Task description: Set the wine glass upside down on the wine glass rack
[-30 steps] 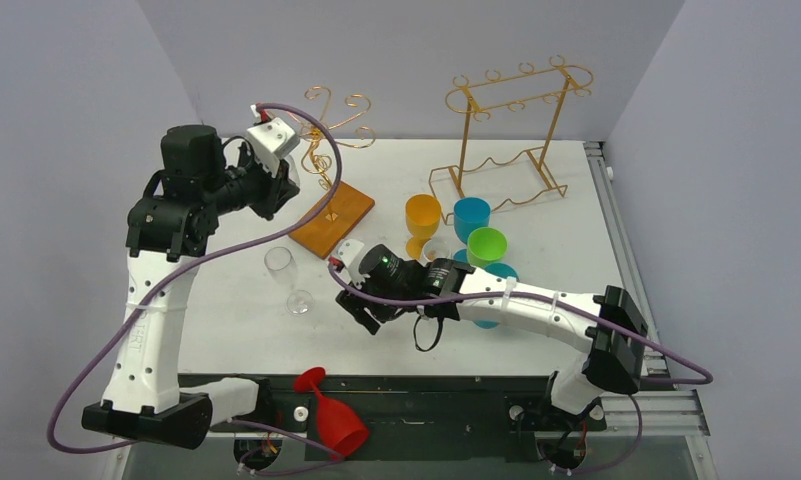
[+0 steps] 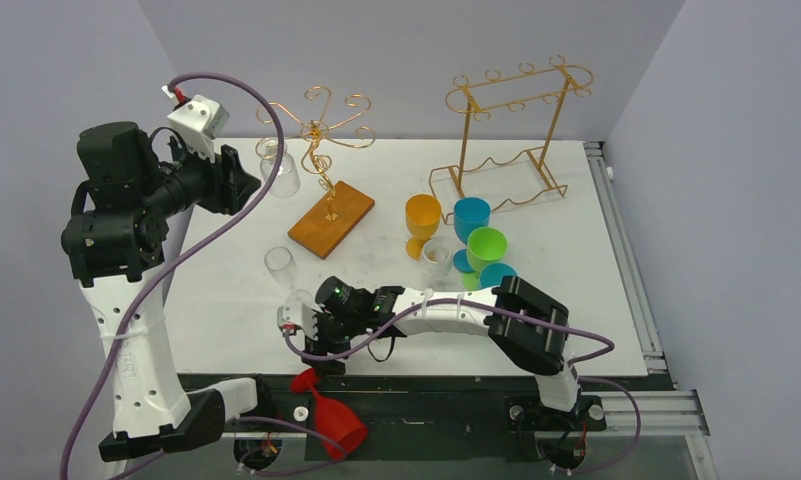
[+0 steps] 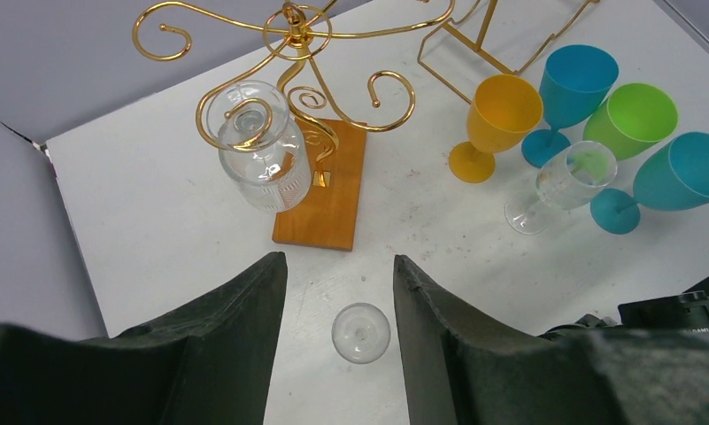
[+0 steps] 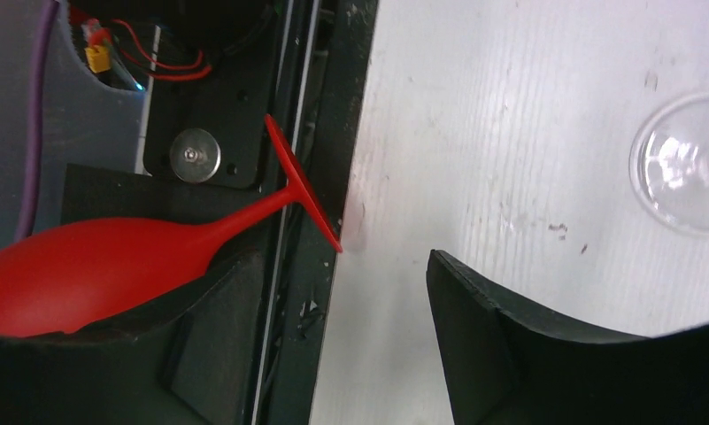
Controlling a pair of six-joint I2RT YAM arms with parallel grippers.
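A clear wine glass (image 3: 266, 159) hangs upside down from one curled arm of the gold tree-shaped rack (image 2: 316, 130), its foot held in the curl. My left gripper (image 2: 244, 183) is close to that glass at its left; in the left wrist view its fingers (image 3: 258, 305) are apart with nothing between them. At the table's front edge my right gripper is open and empty, pointing down. A red wine glass (image 4: 111, 270) lies on its side just off that edge, partly hidden by a finger. Another clear glass (image 2: 280, 264) stands on the table's left side.
Orange (image 2: 423, 215), blue (image 2: 471, 218) and green (image 2: 486, 247) glasses cluster at centre right, with a clear one (image 2: 436, 258) among them. A second gold rack (image 2: 549, 130), empty, stands behind them. The tree rack's wooden base (image 2: 316, 228) sits on the table.
My left gripper has backed off leftward from the hanging clear glass. My right gripper has come left and toward the front edge, nearer the red glass.
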